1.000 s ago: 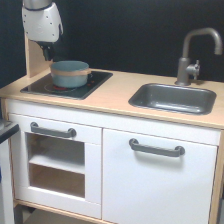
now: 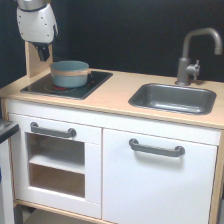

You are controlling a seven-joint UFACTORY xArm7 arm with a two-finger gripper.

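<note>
A blue-green pot rests on the black cooktop of a toy kitchen. Up and to the left of the pot hangs my gripper, dark and small under the white end of the arm. A gap seems to separate it from the pot. Its fingers are too dark and small for me to make out whether they are apart or together.
To the right lie a metal sink and a grey faucet. Bare wooden counter lies between cooktop and sink. Below are an oven front with an open window and a white cabinet door, both with grey handles.
The arm's end has shifted slightly left and up, away from the pot. The pot shows no clear movement, and the doors look the same.
</note>
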